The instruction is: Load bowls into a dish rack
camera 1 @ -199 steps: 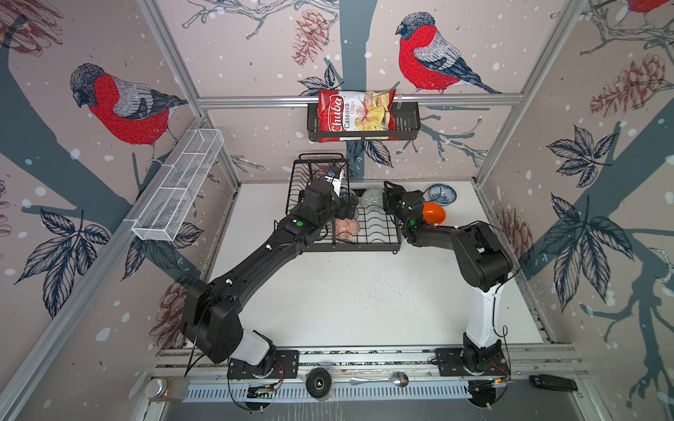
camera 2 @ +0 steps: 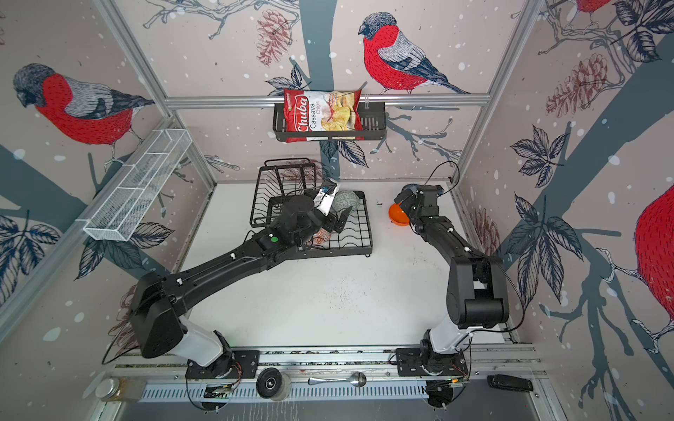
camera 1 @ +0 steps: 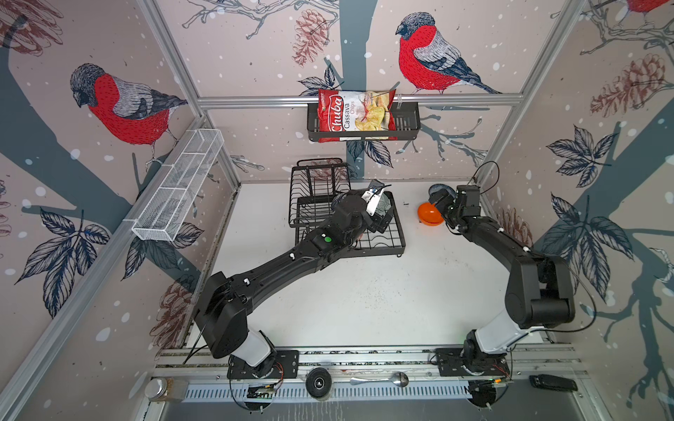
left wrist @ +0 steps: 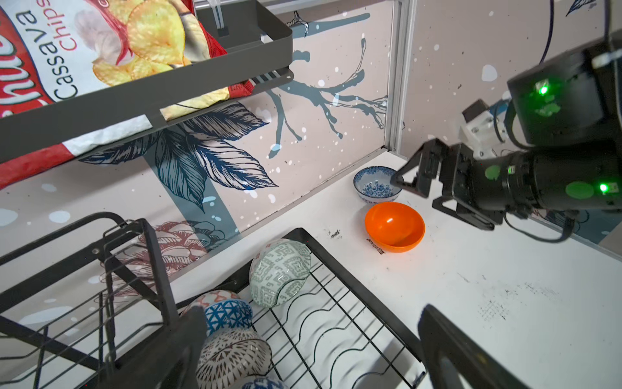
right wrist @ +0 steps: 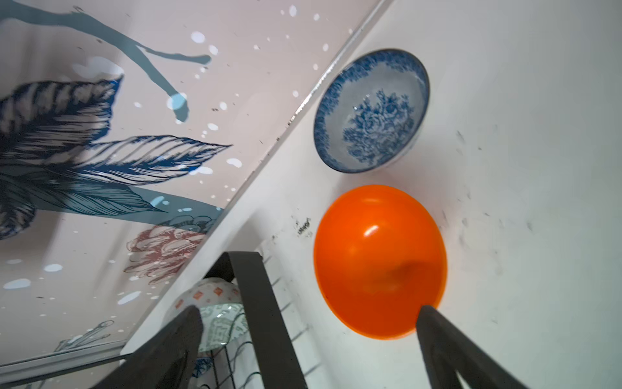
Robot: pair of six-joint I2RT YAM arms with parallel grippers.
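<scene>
The dish rack (camera 1: 393, 245) holds several bowls: a pale green patterned bowl (left wrist: 280, 272) tipped on its side in the back corner, a blue-and-orange patterned bowl (left wrist: 228, 315) and a brown-and-white one (left wrist: 234, 356) beside it. An orange bowl (right wrist: 379, 259) rests upright on the table right of the rack, and a blue-and-white bowl (right wrist: 372, 110) sits just behind it. My left gripper is open above the rack, its fingers empty. Over the orange bowl, my right gripper also stands open and empty, one finger (right wrist: 447, 343) overlapping the bowl's near rim in view.
On the back wall hangs a grey shelf (camera 1: 414, 126) with a chips bag (camera 1: 356, 111). The rack's raised wire tier (left wrist: 149, 259) stands at its left. A white wire basket (camera 1: 179, 184) is on the left wall. The front table is clear.
My right gripper has moved right from the rack's edge to above the orange and blue-and-white bowls. The left gripper has shifted right across the rack. The bowls look unmoved.
</scene>
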